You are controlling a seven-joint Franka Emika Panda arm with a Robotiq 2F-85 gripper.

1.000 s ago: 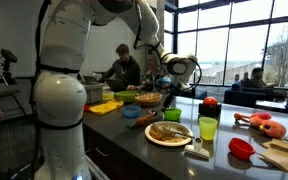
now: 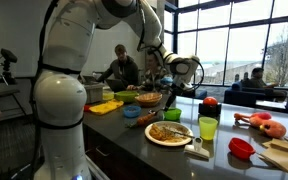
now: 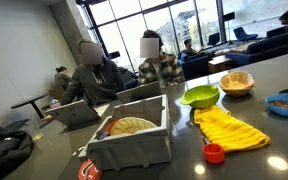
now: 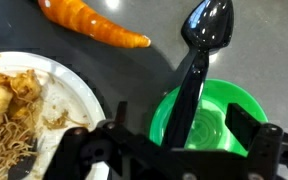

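My gripper stands open over a green bowl (image 4: 224,98) in the wrist view. A black spoon (image 4: 196,68) leans across that bowl, with its wide end beyond the rim at the top and its handle running down between my fingers. The spoon touches neither finger as far as I can see. In exterior view 1 the gripper (image 2: 172,96) hangs above the counter near the green bowl (image 2: 172,115); the spoon is too small to make out there.
A white plate (image 4: 83,98) of noodles is close at the left of the wrist view, and an orange carrot-like thing (image 4: 92,22) lies above it. A yellow cup (image 2: 208,128) and a red bowl (image 2: 241,149) stand to the right. A grey bin (image 3: 130,150) sits farther off.
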